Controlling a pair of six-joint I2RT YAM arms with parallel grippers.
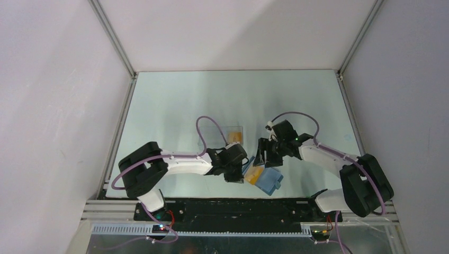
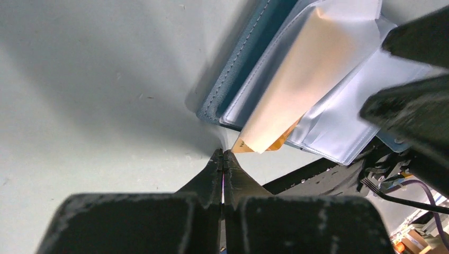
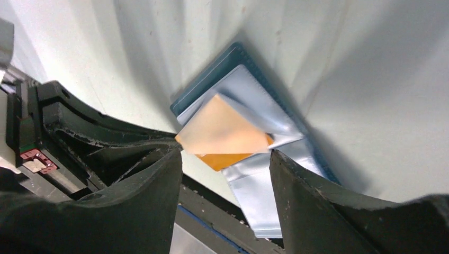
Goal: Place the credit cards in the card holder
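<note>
The blue card holder (image 1: 269, 180) lies open near the table's front, its clear sleeves (image 3: 265, 95) spread. An orange card (image 3: 217, 161) sits in a sleeve, a pale flap (image 2: 307, 74) over it. My left gripper is shut, its tips at the card's lower corner, nothing seen between them. My right gripper hangs open over the holder, its fingers either side of the card in its own view; they also show at the upper right of the left wrist view.
A clear tray (image 1: 216, 129) with an orange card (image 1: 235, 137) in it stands behind the left arm. The back of the table is clear. The front edge is close below the holder.
</note>
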